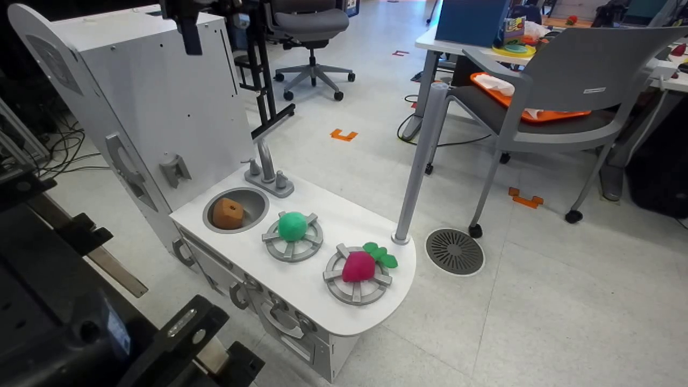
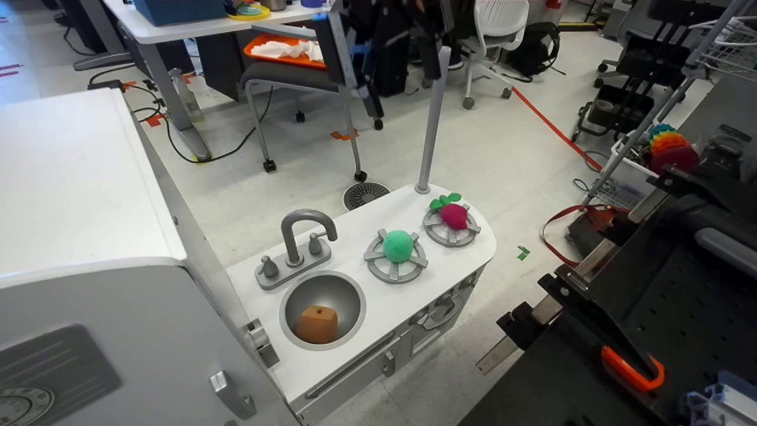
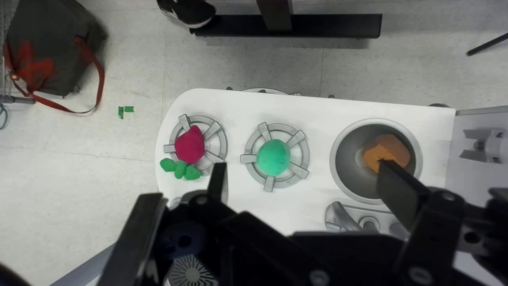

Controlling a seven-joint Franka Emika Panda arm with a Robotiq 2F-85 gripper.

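Observation:
My gripper is open in the wrist view, its two fingers wide apart above the toy kitchen counter, with nothing between them. A green ball-shaped toy rests on the middle burner. On the end burner sits a crimson toy with green leaves. A brown-orange block-like toy lies inside the sink basin; from the wrist the right finger overlaps the basin's edge. Exterior view 2 has the gripper high at the top, well clear of the counter.
A grey faucet stands behind the sink. The tall white cabinet closes off the sink end, and an upright grey post rises at the other. Bare counter surrounds the burners.

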